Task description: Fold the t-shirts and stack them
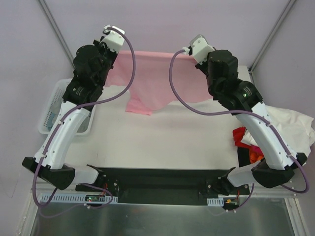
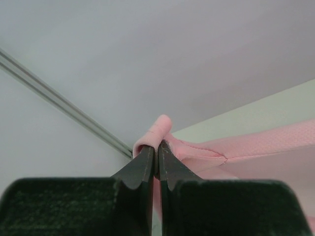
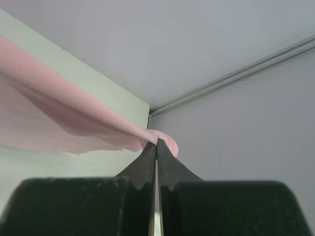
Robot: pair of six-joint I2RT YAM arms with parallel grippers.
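Note:
A pink t-shirt [image 1: 162, 81] hangs stretched between my two grippers above the far part of the table. Its upper edge runs nearly straight from one hand to the other, and its lower part reaches toward the white tabletop. In the left wrist view, my left gripper is shut on a bunched bit of the pink cloth [image 2: 160, 129]. My right gripper pinches the other end of the edge, with a small fold of the shirt [image 3: 170, 141] poking past its fingertips. From above, the arms hide both gripped ends.
A white basket [image 1: 87, 123] with cloth in it stands at the left. At the right lies a heap of crumpled clothes, a white one [image 1: 283, 125] over red and orange ones [image 1: 239, 136], partly behind my right arm. The table's front half [image 1: 157, 142] is bare.

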